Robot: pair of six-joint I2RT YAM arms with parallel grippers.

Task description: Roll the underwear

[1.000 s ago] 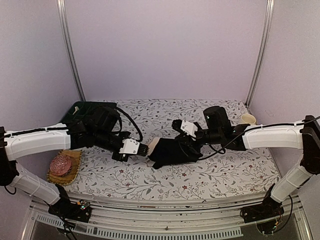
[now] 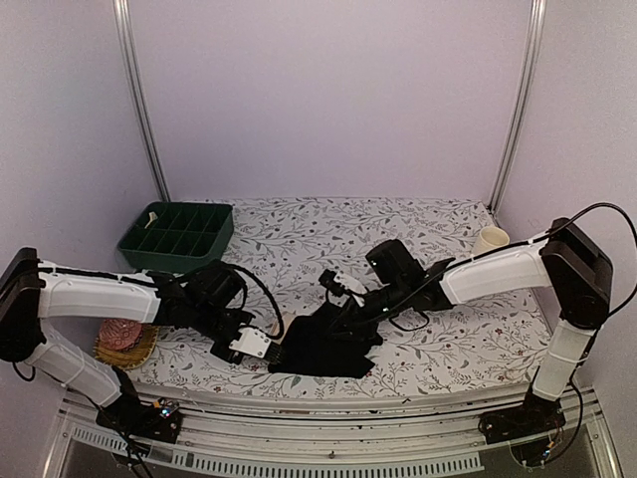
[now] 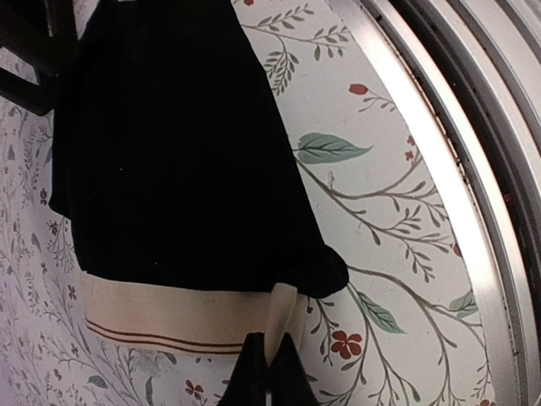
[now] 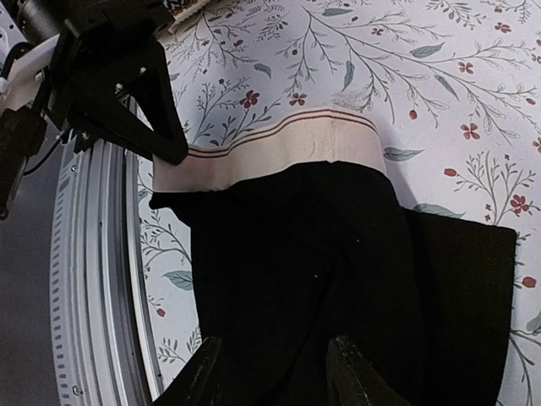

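Note:
Black underwear (image 2: 318, 347) with a beige, striped waistband (image 3: 169, 315) lies on the floral table cover, its waistband toward the left arm. My left gripper is shut on a corner of that waistband, at the edge nearest the table front; a beige fold shows between its fingers. Over the black cloth (image 4: 279, 279), my right gripper stands open, with the fabric beneath its fingertips. Whether it touches the cloth cannot be told. From the top, the right arm hides part of the underwear's far side.
A green divided box (image 2: 179, 231) stands at the back left, and a wicker basket (image 2: 146, 349) with a pink item sits at the left. A cream cup (image 2: 490, 239) is at the right. The back middle is clear.
My left gripper has come down and toward the front, and now grips the waistband. The right gripper has moved left and forward over the cloth. The underwear now lies flatter and nearer the front.

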